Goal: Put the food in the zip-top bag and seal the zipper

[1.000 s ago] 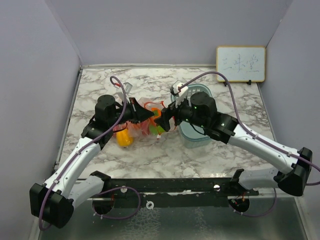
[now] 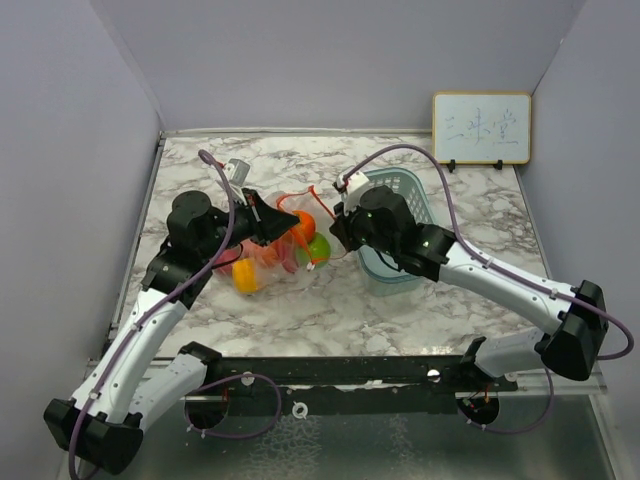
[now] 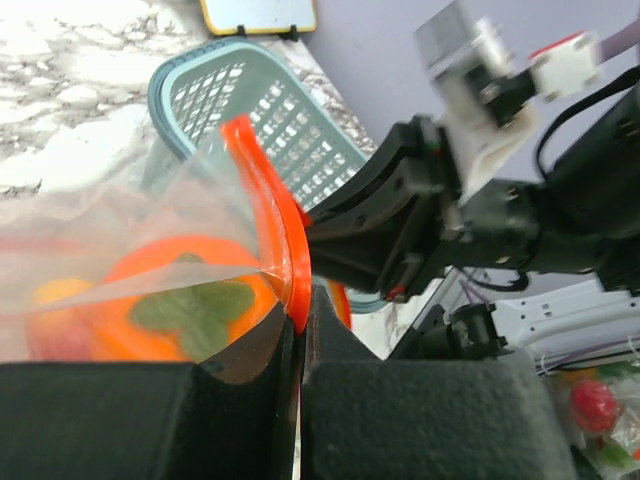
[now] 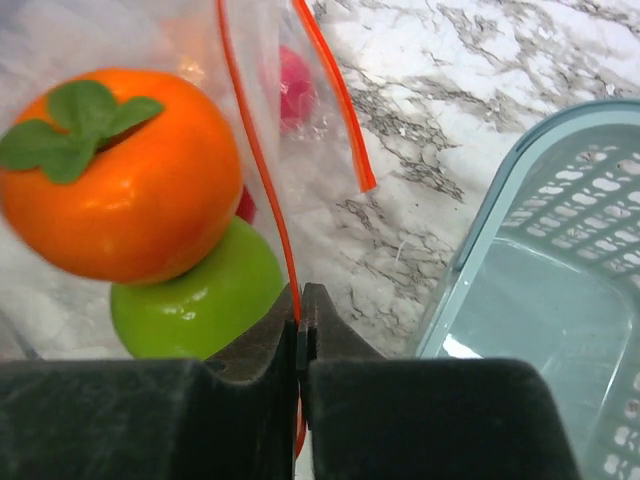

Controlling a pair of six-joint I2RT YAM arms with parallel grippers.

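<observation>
A clear zip bag (image 2: 275, 275) lies on its side left of centre, its red-orange zip edge (image 4: 262, 165) facing right with the mouth spread apart. Inside it show an orange persimmon (image 4: 150, 190), a green apple (image 4: 205, 300) and a yellow pepper (image 2: 245, 275). At the left of the mouth my left gripper is shut on the red-orange zip strip (image 3: 275, 230), a thin edge of the bag. Opposite it, my right gripper is shut on the other side of the same zip edge.
A pale blue-green basket (image 2: 395, 190), empty where visible, stands just right of the bag, under the right arm. A small whiteboard (image 2: 482, 128) leans at the back right. Bare marble table (image 2: 300, 335) lies in front of the bag.
My left gripper has moved left, away from the right one, and the gap between them has grown. The right gripper has moved slightly right. The bag's mouth is stretched wider.
</observation>
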